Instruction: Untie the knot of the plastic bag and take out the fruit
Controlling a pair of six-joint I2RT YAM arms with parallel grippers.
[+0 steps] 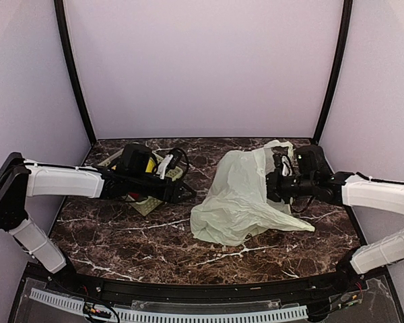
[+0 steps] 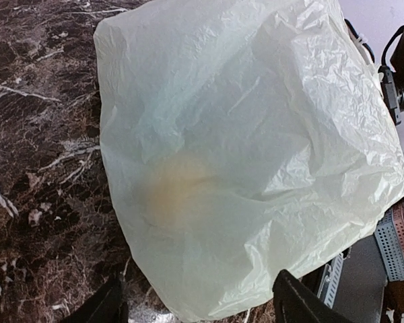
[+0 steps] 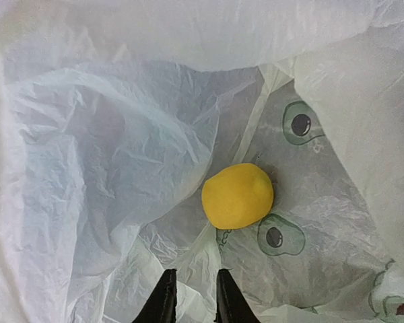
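Note:
The white plastic bag (image 1: 232,202) lies spread and crumpled on the right half of the table, its mouth toward my right gripper (image 1: 279,185). In the right wrist view a yellow fruit (image 3: 237,195) rests inside the bag, above my right gripper, whose narrowly spaced fingertips show no fruit between them; whether they pinch film cannot be told. My left gripper (image 1: 185,192) hangs left of the bag, its fingers (image 2: 293,303) apart, with nothing seen between them. In the left wrist view a faint orange patch shows through the bag.
A basket (image 1: 147,207) with fruit stands at the left, partly under my left arm. The front left of the marble table (image 1: 121,249) is clear. Walls bound the back and sides.

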